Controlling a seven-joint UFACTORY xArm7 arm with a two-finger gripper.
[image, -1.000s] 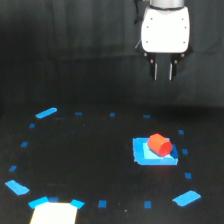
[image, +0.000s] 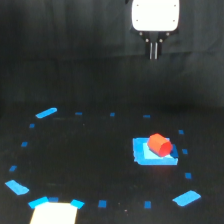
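Observation:
High in the camera view, well above the dark table, hangs my white-bodied gripper (image: 153, 50). Its two thin dark fingers stand close together, shut, and I see nothing between them. Below it, right of the middle of the table, is a red block (image: 158, 145) with a many-sided outline. The block rests on a flat light blue and white piece (image: 141, 152), whose middle it partly hides. A wide gap of air separates the fingers from the block.
Small blue squares mark the black table, and longer blue tape strips (image: 46, 113) lie towards its sides. A pale object (image: 54, 214) is cut off by the bottom edge at left. The middle and left of the table are clear.
My gripper has risen and shifted a little left in the view. Its fingers were apart before and are now together. The red block and the piece under it have not moved.

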